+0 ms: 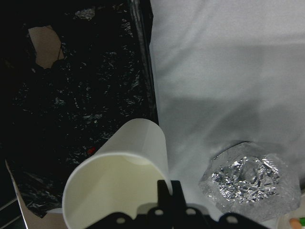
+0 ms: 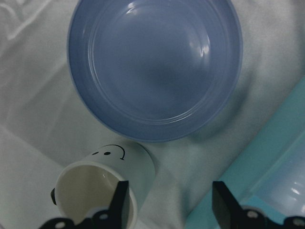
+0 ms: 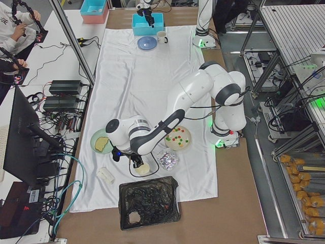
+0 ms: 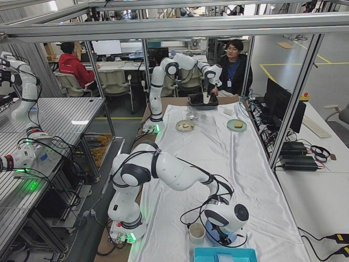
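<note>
My left gripper is shut on the rim of a white cup [image 1: 100,191], held beside the black lined bin [image 1: 81,90]. A foil-covered item [image 1: 243,179] lies to its right in the left wrist view. My right gripper is open above a smiley mug [image 2: 143,176], with a blue plate [image 2: 152,67] beyond and a turquoise bin [image 2: 257,152] alongside.
A green plate [image 3: 96,137] with yellow food and a beige plate [image 3: 177,145] with coloured pieces sit on the white cloth. A pale roll [image 3: 105,176] lies at the left. The cloth's middle is clear.
</note>
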